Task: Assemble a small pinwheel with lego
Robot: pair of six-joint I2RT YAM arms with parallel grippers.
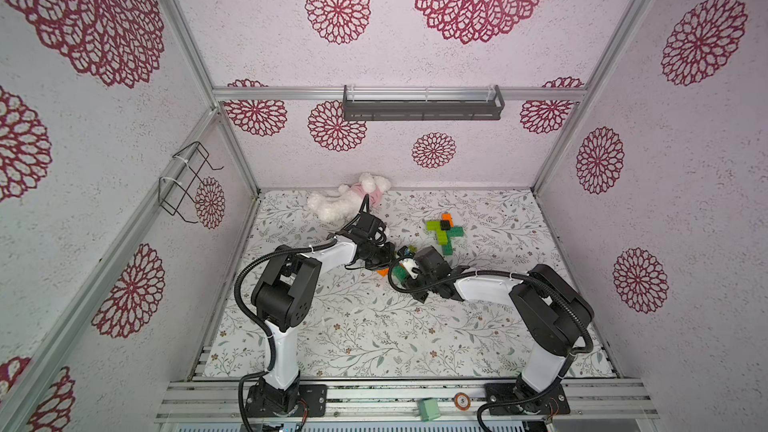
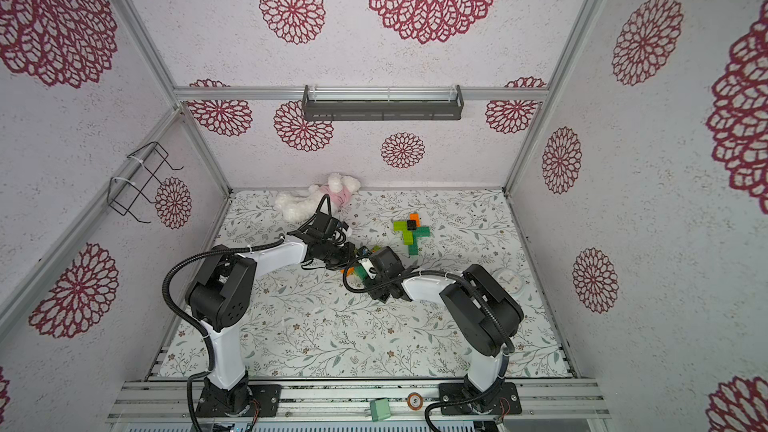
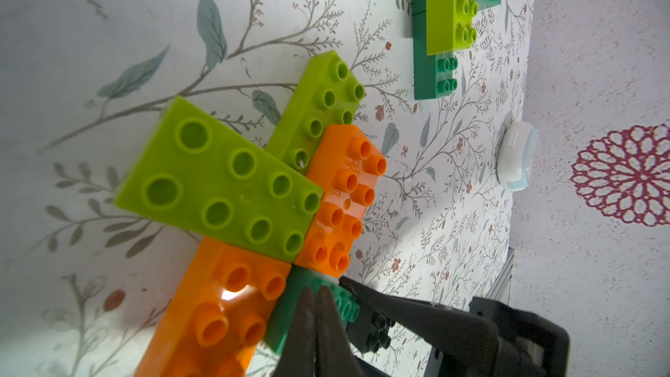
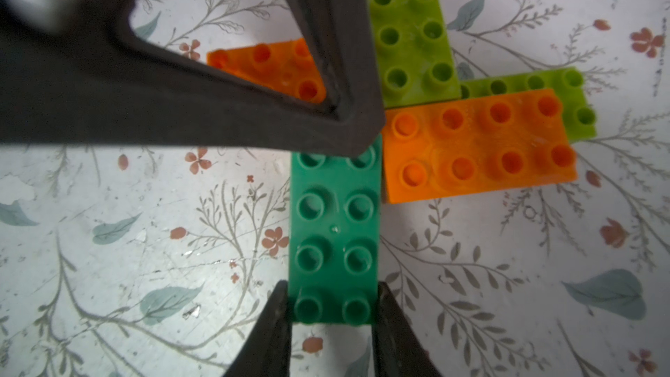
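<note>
My right gripper is shut on a dark green brick (image 4: 333, 223), whose inner end meets an orange brick (image 4: 474, 146) in the cluster. That cluster also holds a top lime brick (image 3: 216, 181), a lower lime brick (image 3: 317, 104) and a second orange brick (image 3: 223, 307). My left gripper hangs close over the cluster, shut, nothing visible between its fingers; its black body hides part of the bricks in the overhead views.
Behind lies a pinwheel of green, lime and orange bricks with a black centre (image 1: 445, 225). A white plush toy (image 1: 332, 206) lies at back left. The table's front middle is clear.
</note>
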